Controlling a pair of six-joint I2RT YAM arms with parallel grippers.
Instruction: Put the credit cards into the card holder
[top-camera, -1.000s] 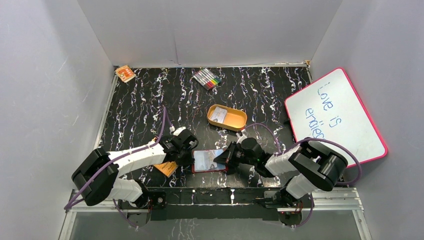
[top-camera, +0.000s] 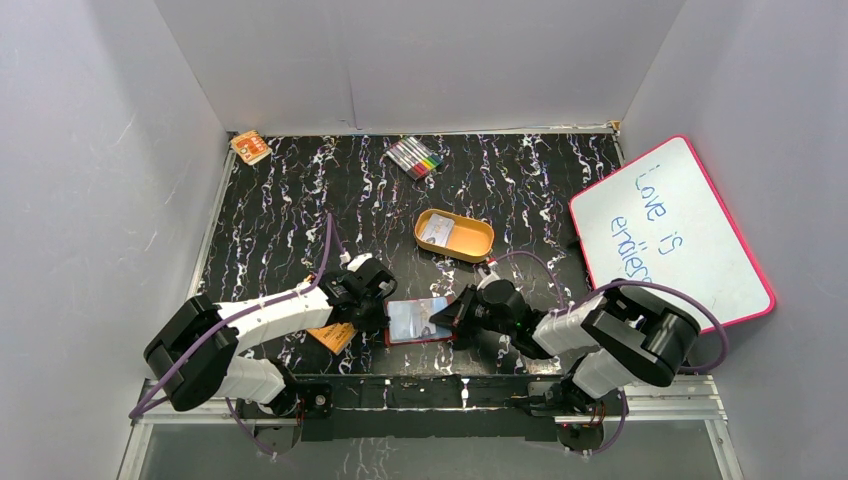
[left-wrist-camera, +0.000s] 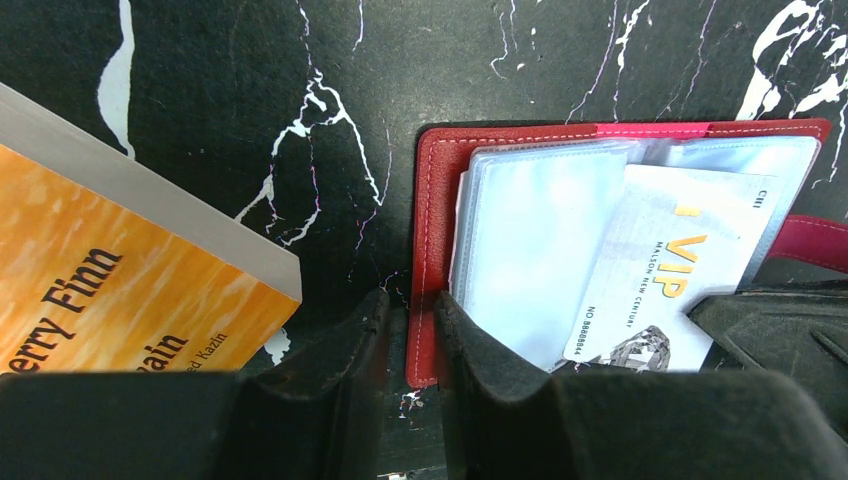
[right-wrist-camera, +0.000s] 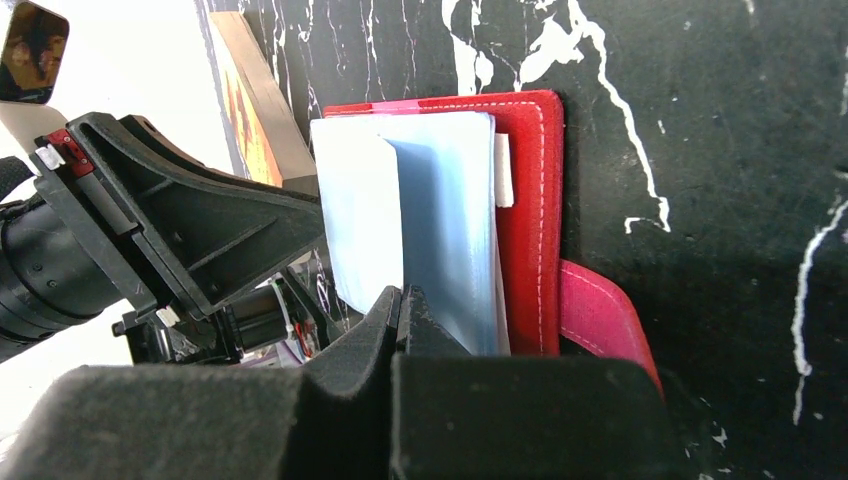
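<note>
The red card holder (top-camera: 408, 320) lies open between my grippers, with clear sleeves (left-wrist-camera: 530, 240) and a "VIP" card (left-wrist-camera: 670, 255) on top. My left gripper is part open at the holder's left edge, one finger over the red cover. My right gripper is shut on a clear sleeve at the holder's other end. A yellow tray (top-camera: 470, 240) behind the holder contains a card (top-camera: 437, 229).
An orange book (left-wrist-camera: 140, 280) lies left of the holder. Markers (top-camera: 414, 157) and a small orange item (top-camera: 251, 147) are at the back. A whiteboard (top-camera: 670, 230) stands at the right.
The right arm has shifted very slightly; the holder and left arm look unchanged.
</note>
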